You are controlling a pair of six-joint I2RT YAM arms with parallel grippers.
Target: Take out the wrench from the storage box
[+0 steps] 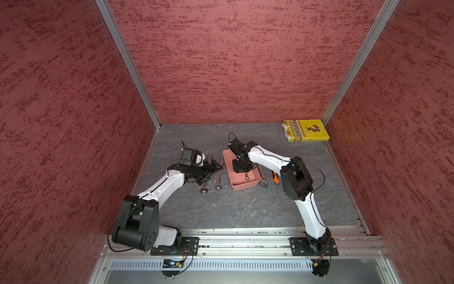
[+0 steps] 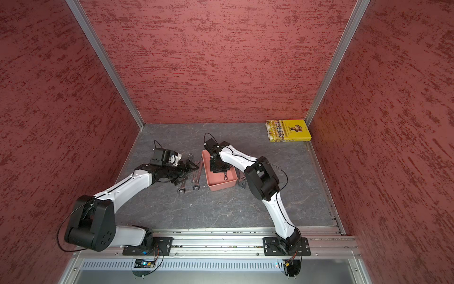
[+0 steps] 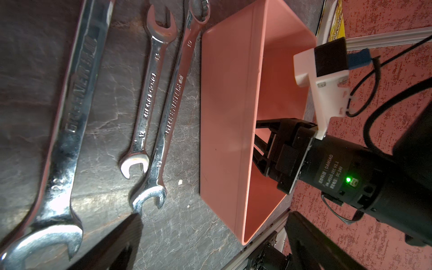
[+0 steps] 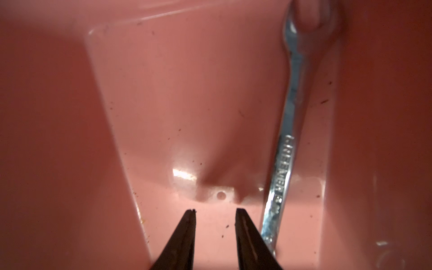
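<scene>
The pink storage box (image 1: 243,185) stands mid-table. Inside it a chrome wrench (image 4: 288,148) lies along one long side of the floor, as the right wrist view shows. My right gripper is down inside the box, partly open, its fingers beside the wrench with nothing visible between them. My left gripper stands open outside the box, over the table to its left, above several loose wrenches (image 3: 148,103).
A yellow book box (image 1: 305,130) lies at the back right. An orange-handled tool (image 1: 275,179) and other metal items lie right of the storage box. The back of the table is mostly clear.
</scene>
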